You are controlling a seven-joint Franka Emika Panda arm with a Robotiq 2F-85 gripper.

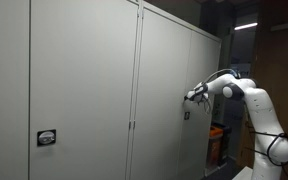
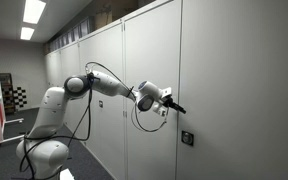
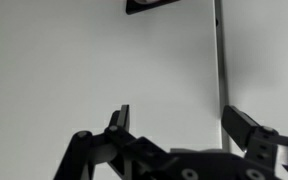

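My gripper is open in the wrist view, its two dark fingers wide apart and nothing held between them. Behind them spreads a pale cabinet door (image 3: 104, 80), with a dark vertical seam (image 3: 221, 70) nearer the right finger. A dark-framed latch (image 3: 149, 4) is cut off by the top edge of that view. In exterior view 2 the gripper (image 2: 180, 108) is by the door seam, above the square latch (image 2: 187, 137). Exterior view 1 shows the gripper (image 1: 187, 98) small and far off, above the same latch (image 1: 187, 116). Whether it touches the door cannot be told.
Tall grey cabinet doors (image 1: 84, 90) line the wall, with another latch (image 1: 46, 137) at left. Orange-topped bins (image 1: 216, 133) stand near the arm. A loose cable (image 2: 136, 122) hangs by the wrist. Floor at far left in exterior view 2 looks open.
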